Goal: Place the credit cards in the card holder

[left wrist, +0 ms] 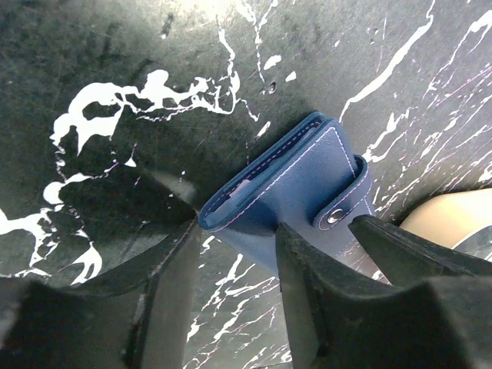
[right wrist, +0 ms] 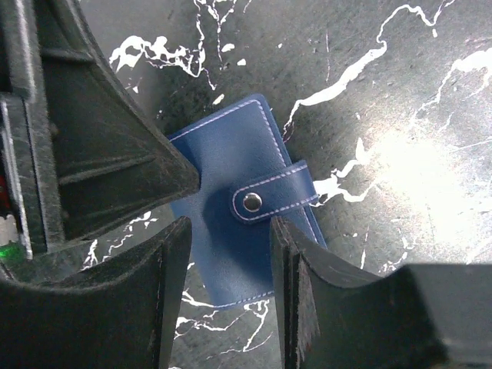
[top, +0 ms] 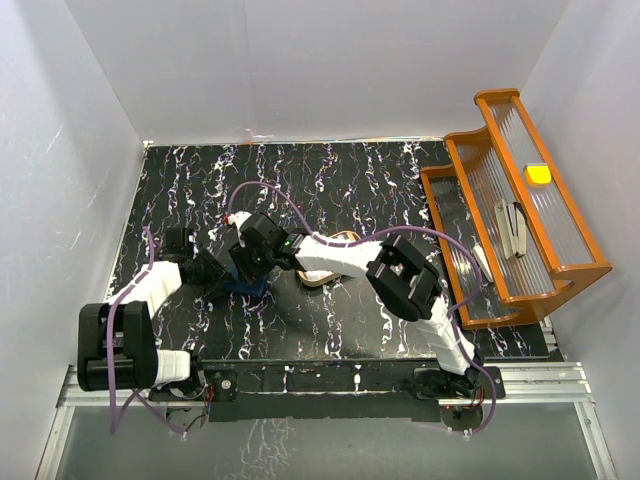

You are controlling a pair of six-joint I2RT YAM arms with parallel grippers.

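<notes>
A dark blue card holder (right wrist: 231, 154) with a snap strap (left wrist: 338, 201) lies on the black marble table (left wrist: 115, 46). My left gripper is low at its side edge, fingers apart around that edge. My right gripper is over it, fingers apart around the strap side. In the top view both grippers (top: 212, 275) (top: 245, 258) largely cover the holder. Whether either touches it is unclear. No credit cards can be clearly made out.
A light-rimmed tray (top: 318, 280) lies right of the holder, partly under the right arm. A wooden rack (top: 560, 265) stands at the right. The back of the table is clear.
</notes>
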